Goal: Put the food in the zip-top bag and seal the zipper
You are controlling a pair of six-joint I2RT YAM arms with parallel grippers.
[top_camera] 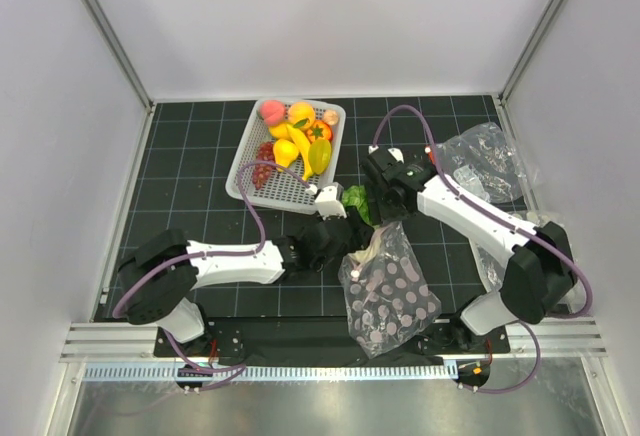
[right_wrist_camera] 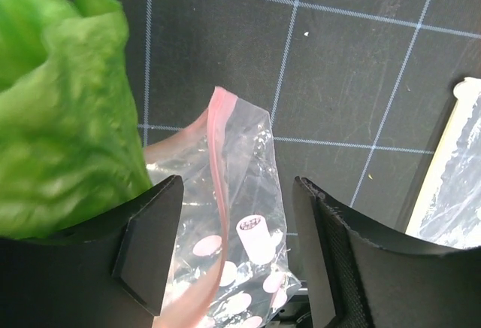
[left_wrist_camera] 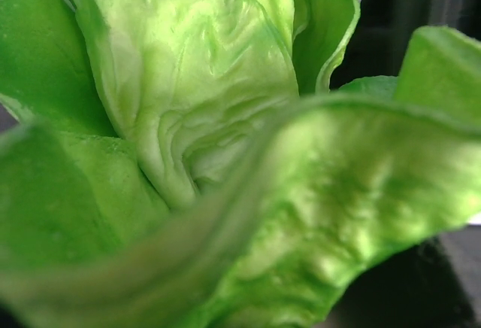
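A green lettuce sits at the mouth of the clear zip bag, which has pale pink dots and lies toward the front edge. Leaves of the lettuce fill most of the left wrist view and hide the left fingers' grip. My left gripper is right beside it at the bag's mouth; whether it is open or shut is unclear. From the other side, my right gripper reaches in, fingers apart. Below the gap between them shows the bag's pink zip edge, with the lettuce against the left finger.
A grey basket with toy fruit and vegetables stands behind the left arm. More clear bags lie along the right side. The dark grid mat is free at the far left.
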